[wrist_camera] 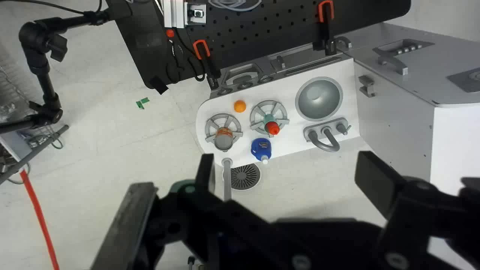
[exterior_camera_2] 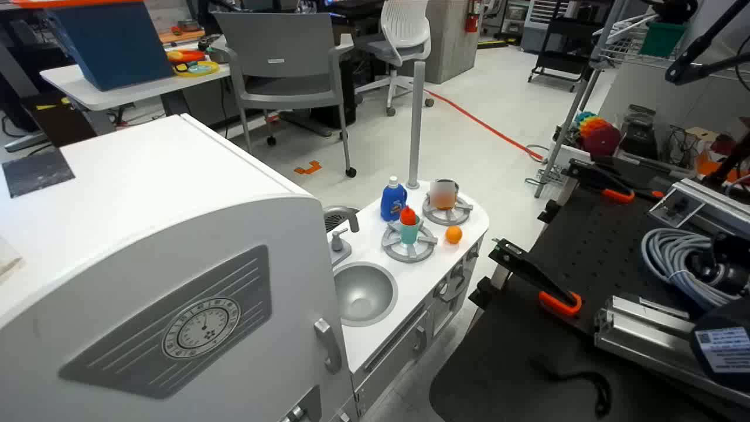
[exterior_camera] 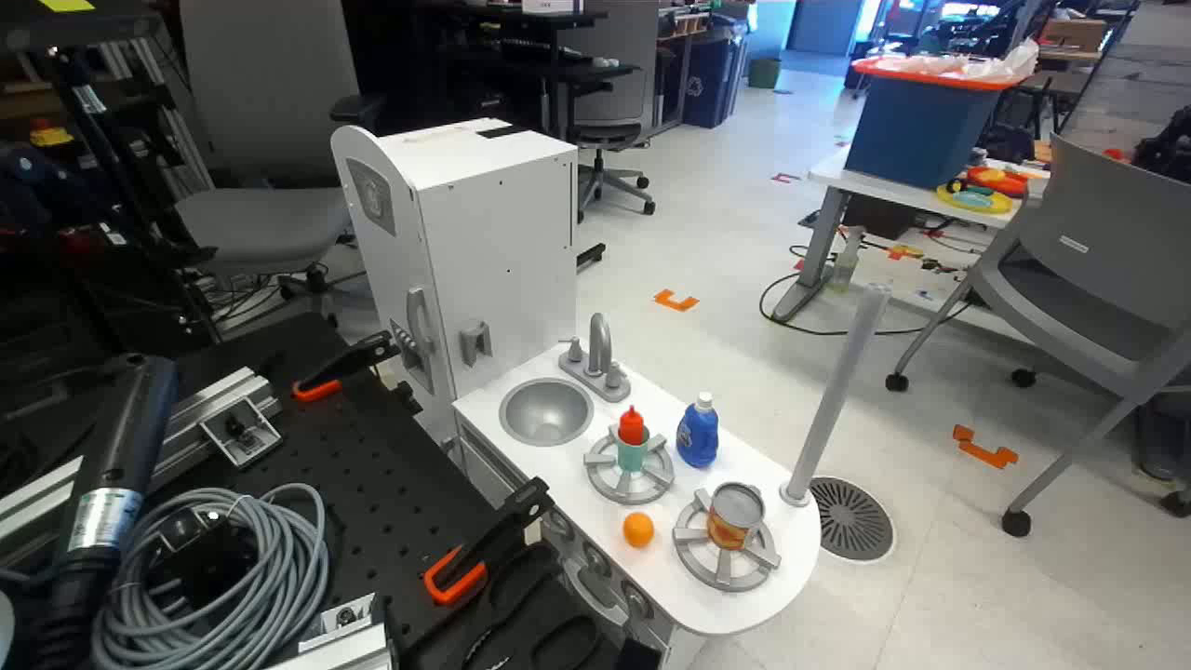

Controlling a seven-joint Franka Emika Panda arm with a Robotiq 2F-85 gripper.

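Observation:
My gripper is wide open high above the toy kitchen, its fingers (wrist_camera: 206,173) far apart with nothing between them. Below, a red bottle (exterior_camera: 632,424) stands inside a teal cup (exterior_camera: 632,453) on the burner nearer the sink. An open-topped can with an orange label (exterior_camera: 731,523) rests on the other burner. Between the burners, towards the front edge, lies an orange (wrist_camera: 239,106). The blue detergent bottle (exterior_camera_2: 393,200) stands upright along the back edge. At the counter's other end is an empty grey sink (exterior_camera: 546,411).
A tall white toy fridge (exterior_camera: 502,212) borders the sink side. The grey faucet (wrist_camera: 330,140) rises behind the sink, and a grey post (exterior_camera: 837,391) stands at the far end. A black pegboard table (exterior_camera: 368,447) with orange-tipped clamps runs along the front.

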